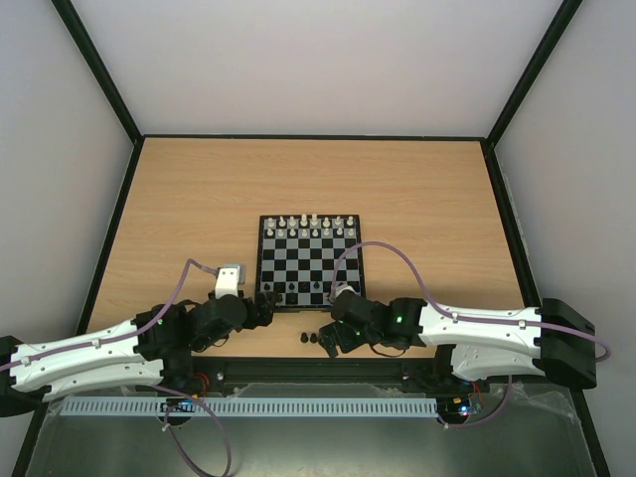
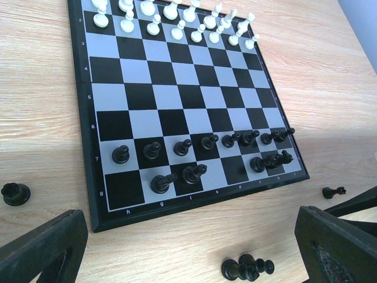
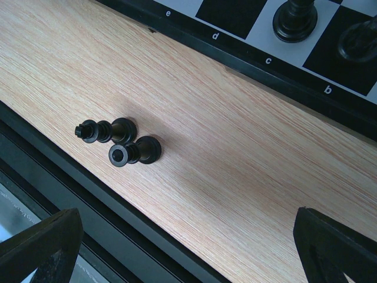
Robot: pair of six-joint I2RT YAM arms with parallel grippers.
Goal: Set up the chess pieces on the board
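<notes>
The chessboard (image 1: 309,215) lies mid-table, its far two rows filled with white pieces (image 2: 178,30). Along its near side stands a row of black pawns (image 2: 182,147), with a few black pieces (image 2: 193,173) on the row behind. Off the board, a lone black piece (image 2: 16,194) stands to its left. Two black pieces (image 3: 122,130) stand close together on the bare wood in the right wrist view. My left gripper is open over the board's near left corner, empty. My right gripper is also open, nothing between its fingers, above the table in front of the board.
The table's front edge (image 3: 106,200) runs close to the two loose pieces. More black pieces (image 2: 241,269) and another one (image 2: 333,192) show off the board in the left wrist view. Beyond the board the tabletop (image 1: 298,174) is clear.
</notes>
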